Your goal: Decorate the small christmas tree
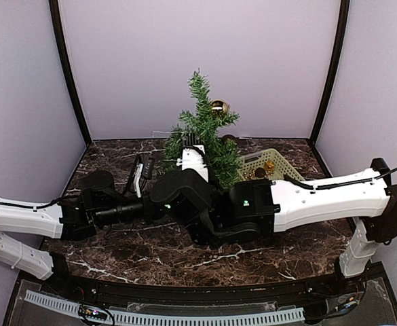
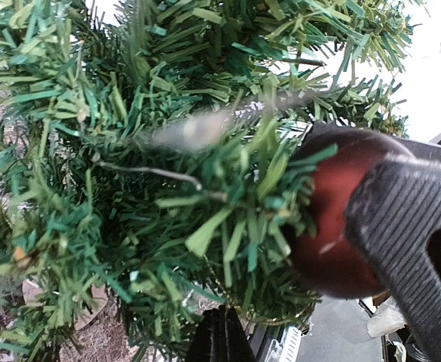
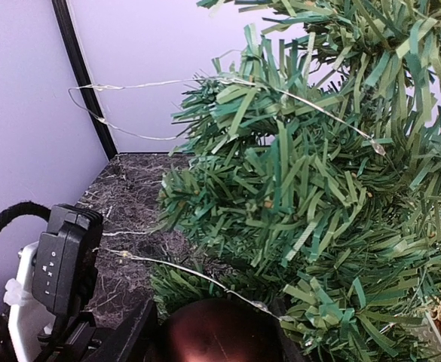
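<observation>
The small green tree [image 1: 201, 102] stands at the back middle, with a gold bauble [image 1: 220, 109] high on it and thin wire loops among its branches. My right gripper is shut on a dark red bauble pushed in among the branches; the same bauble [image 2: 333, 249] shows at the right of the left wrist view, beside a gripper finger [image 2: 401, 219]. My left gripper is shut at the tree's lower front, nothing visible between its fingers. In the top view the right arm hides its fingertips and much of the lower tree.
A cream basket [image 1: 283, 166] with gold ornaments stands behind the right arm, at the tree's right. The two arms are very close together at the middle. The marble table [image 1: 137, 258] is clear along the front; walls enclose the back and sides.
</observation>
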